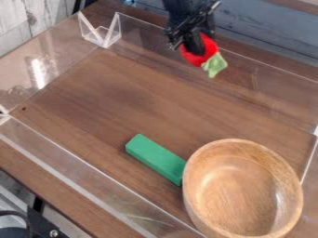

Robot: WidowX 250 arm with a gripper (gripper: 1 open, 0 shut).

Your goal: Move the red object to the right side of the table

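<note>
The red object (200,53), with a pale green part at its lower right end, hangs near the far edge of the table, right of the middle of that edge. My black gripper (196,43) comes down from the top of the camera view and is shut on it. The fingers partly cover the red thing's upper left side. Bare wood of the table (149,102) shows below and around it.
A round wooden bowl (195,200) stands at the near right, with a green block (155,159) lying against its left side. A clear plastic piece (102,33) is at the far left corner. Transparent walls edge the table; its middle is clear.
</note>
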